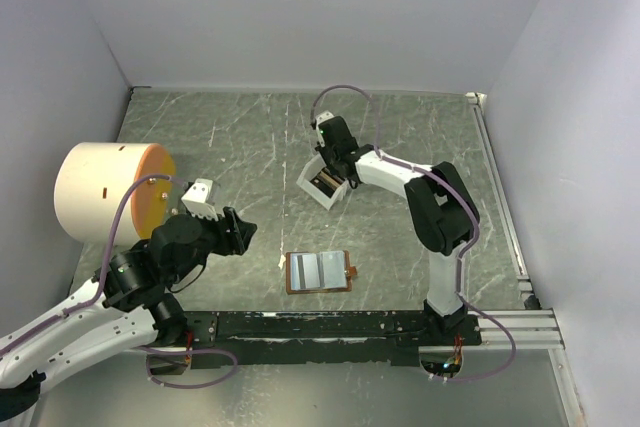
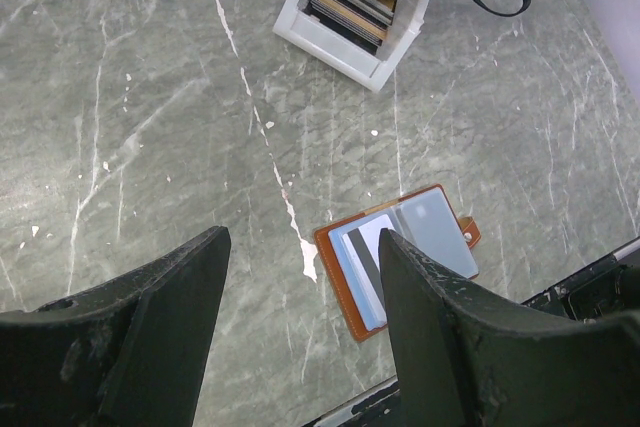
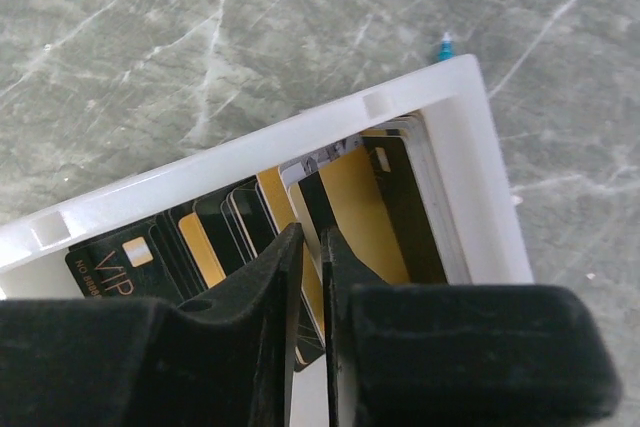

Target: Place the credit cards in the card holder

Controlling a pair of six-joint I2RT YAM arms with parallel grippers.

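Observation:
A white tray holds a row of black, gold and silver credit cards, also seen in the left wrist view (image 2: pixel 340 17). My right gripper is over the tray with its fingertips close together at a silver-edged card; whether it grips that card I cannot tell. The open card holder (image 1: pixel 319 287), brown with pale card sleeves, lies at the front middle, also in the left wrist view (image 2: pixel 350 307). My left gripper stands open above the table at the left, nothing between its fingers.
A large cream cylinder (image 1: pixel 100 192) with an orange end stands at the left wall. A small blue object (image 3: pixel 445 47) lies behind the tray. The table around the holder and between it and the tray is clear.

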